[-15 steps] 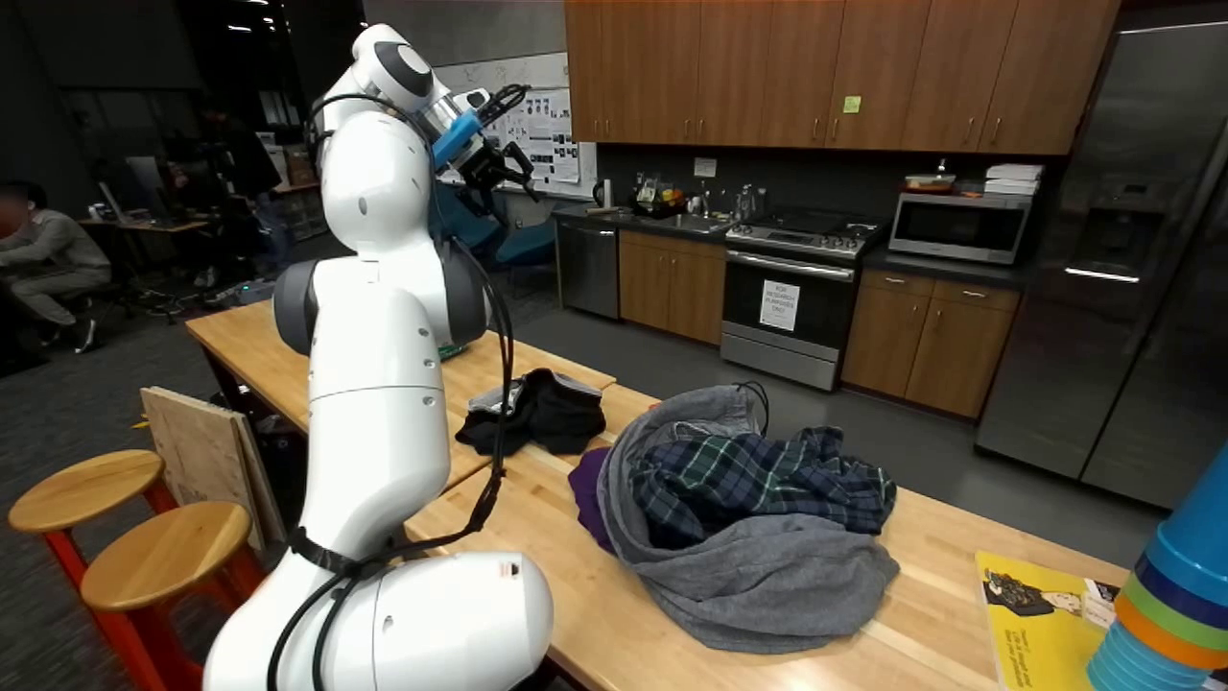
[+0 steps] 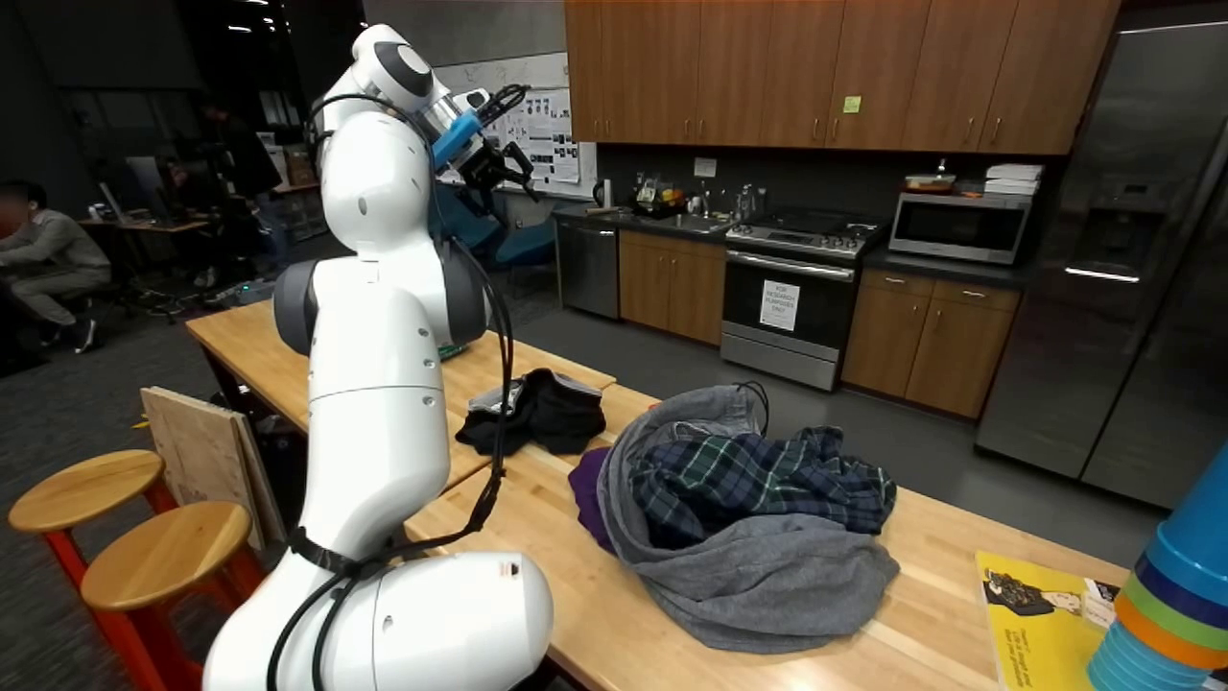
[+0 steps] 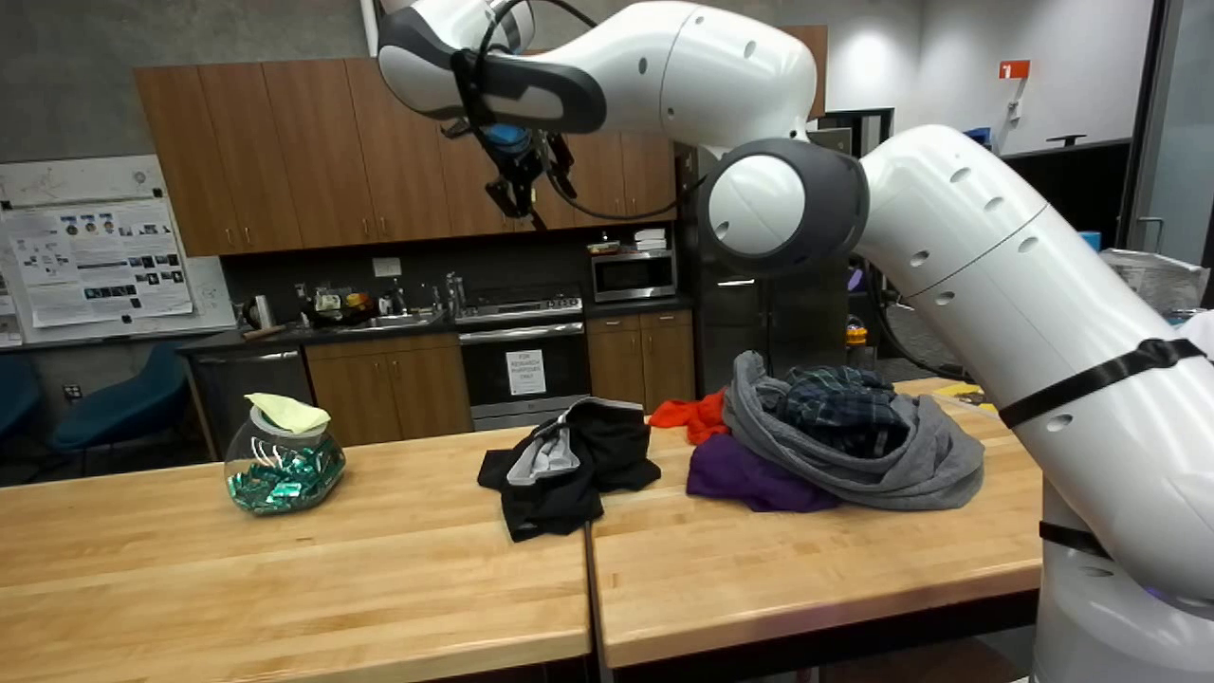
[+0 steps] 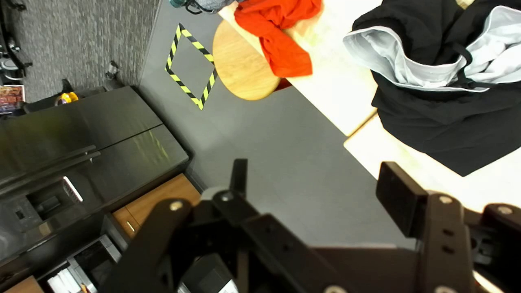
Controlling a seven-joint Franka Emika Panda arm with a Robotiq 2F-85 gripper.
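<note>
High above the table, my gripper (image 2: 518, 191) hangs at the end of the raised arm, far from any cloth. In the wrist view its two fingers (image 4: 401, 197) stand apart, with only the floor showing between them. Black shorts with a grey lining (image 3: 582, 469) lie crumpled across the seam of the two tabletops. To their right sit a red cloth (image 3: 691, 416), a purple cloth (image 3: 745, 476) and a grey garment (image 3: 928, 467). Dark plaid fabric (image 2: 760, 482) rests within the grey garment's folds.
A glass bowl of green-wrapped pieces (image 3: 285, 478) stands on the left tabletop, a yellow cloth (image 3: 288, 412) over its mouth. Stacked blue cups (image 2: 1174, 587) and a yellow magazine (image 2: 1030, 639) occupy the near right. Bare wood surrounds the shorts.
</note>
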